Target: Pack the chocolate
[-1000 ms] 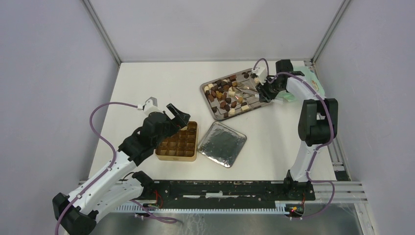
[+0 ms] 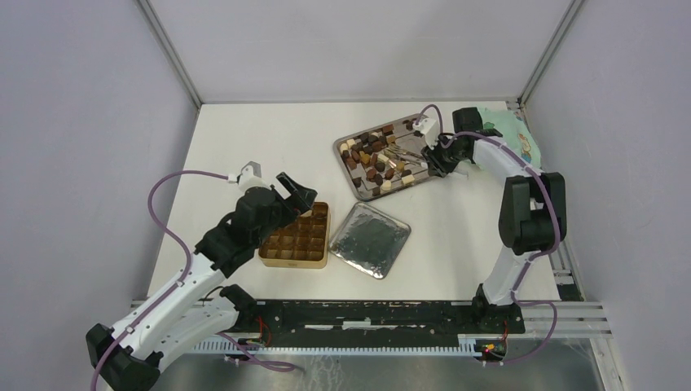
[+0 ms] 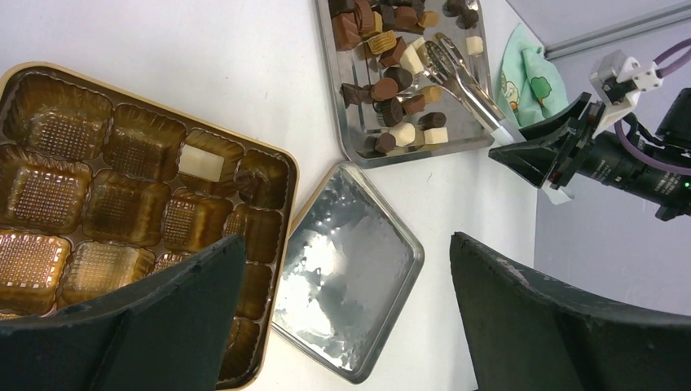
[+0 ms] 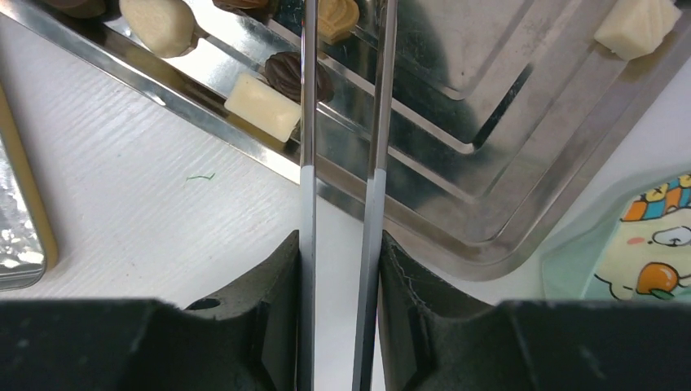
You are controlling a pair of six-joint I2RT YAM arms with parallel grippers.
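Metal tongs with white handles (image 4: 371,244) are gripped by my right gripper, which is shut on them at the front right edge of the chocolate tray (image 2: 358,189). In the left wrist view the tongs' tips (image 3: 441,63) reach over the chocolates beside a white piece (image 3: 411,59); whether they hold anything cannot be told. My left gripper (image 2: 298,189) stands open above the back of the brown compartment box (image 2: 295,264), nothing between its fingers. One compartment in the back row holds a white chocolate (image 3: 200,163); a dark piece (image 3: 259,181) seems to sit in the corner one beside it.
An empty-looking silver lid (image 3: 342,277) lies between box and tray. Behind the right arm is a green printed cloth or bag (image 2: 515,130). Bare table shows at the back left and front right. The tray's right part is mostly empty, with one white piece (image 4: 637,28).
My right gripper and the tongs have shifted slightly left and toward the front. The left arm and the box look unchanged.
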